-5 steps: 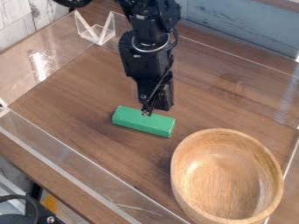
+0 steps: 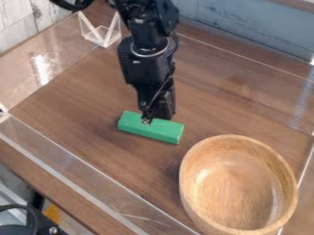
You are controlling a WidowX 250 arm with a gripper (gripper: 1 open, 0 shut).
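A green rectangular block (image 2: 164,132) lies flat on the wooden tabletop left of a round wooden bowl (image 2: 238,184). My black gripper (image 2: 149,116) hangs pointing down at the block's upper edge, near its middle. Its fingers look closed, with nothing visible between them; whether the tips touch the block I cannot tell.
A clear angular holder (image 2: 101,27) stands at the back left. Transparent edging runs along the left and front of the table (image 2: 73,110). The table is clear right of the arm and behind the bowl.
The gripper has shifted slightly to the left over the last second. The block and bowl have not moved.
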